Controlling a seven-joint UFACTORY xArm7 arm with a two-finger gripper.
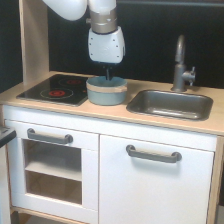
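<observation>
A blue-grey pot [106, 95] sits on the wooden counter between the black cooktop and the sink. My white gripper [107, 73] hangs over the pot, its dark fingers reaching down to the pot's rim or just inside it; whether they are open or shut is unclear.
The cooktop [55, 90] with red rings lies to the left, the sink [170, 104] with a tall faucet [180, 65] to the right. White cabinet doors are below; a dark object at the far left juts into view.
</observation>
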